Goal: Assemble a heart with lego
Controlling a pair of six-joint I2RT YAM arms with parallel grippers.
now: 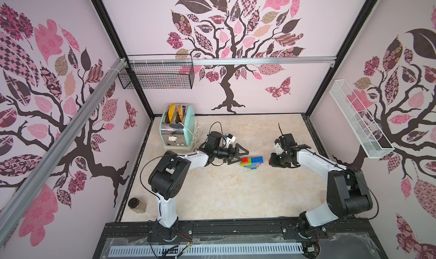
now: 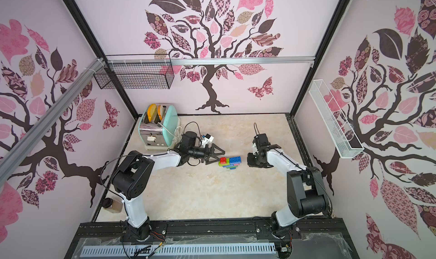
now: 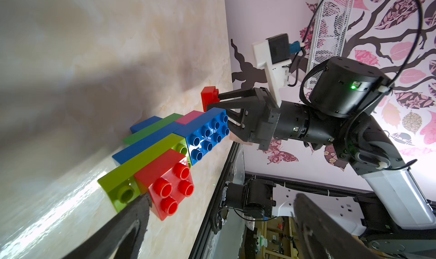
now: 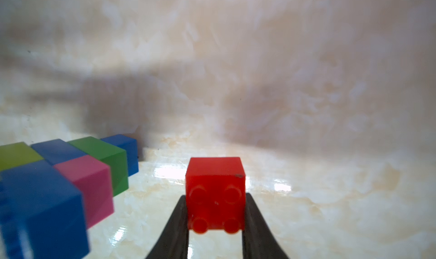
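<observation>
The joined bricks form a stepped stack, in the left wrist view a red brick (image 3: 171, 181), lime brick (image 3: 140, 168), blue eight-stud brick (image 3: 204, 134), pink brick (image 3: 189, 117), green brick (image 3: 154, 128) and other blue ones. The same stack shows in the top left view between the two arms. My left gripper is open; one finger (image 3: 131, 227) is close to the stack's red end, and contact cannot be told. A separate red brick (image 4: 215, 195) is clasped by my right gripper, studs facing its camera, apart from the stack's pink and blue end.
A mint toaster stands at the back left. A dark-lidded jar (image 1: 136, 205) sits at the front left. The table (image 1: 236, 197) in front of the stack is bare, as is its back middle.
</observation>
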